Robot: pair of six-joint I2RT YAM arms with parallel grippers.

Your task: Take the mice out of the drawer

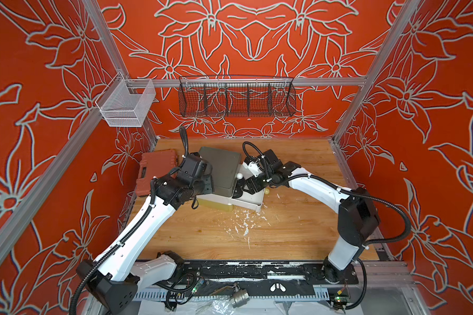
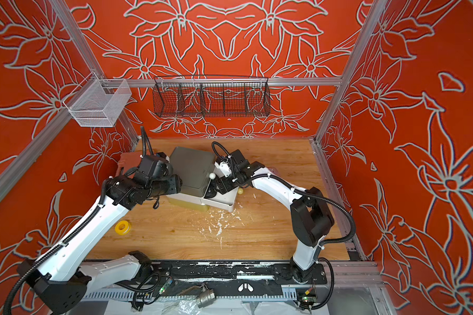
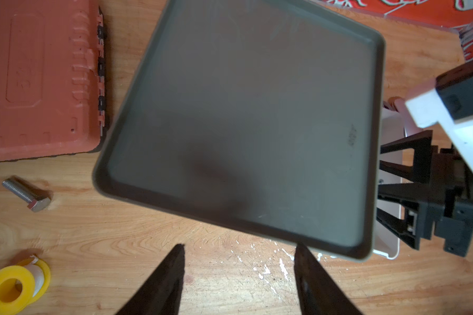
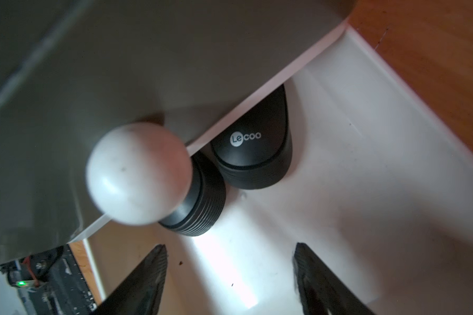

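Note:
Two black mice, one marked Lecoo (image 4: 252,147) and one (image 4: 205,204) partly under a white round knob (image 4: 138,173), lie in the pulled-out white drawer (image 4: 373,173) of a box with a grey top (image 3: 236,120). My right gripper stands open above the drawer, fingers pointing down toward the mice, nothing between them. My left gripper is open and empty, held higher, over the left part of the box and table.
A red case (image 3: 36,84), a bolt (image 3: 26,194) and a yellow tape roll (image 2: 122,227) lie left of the box. Wire baskets (image 1: 236,97) hang at the back. The front table is mostly clear apart from white flakes.

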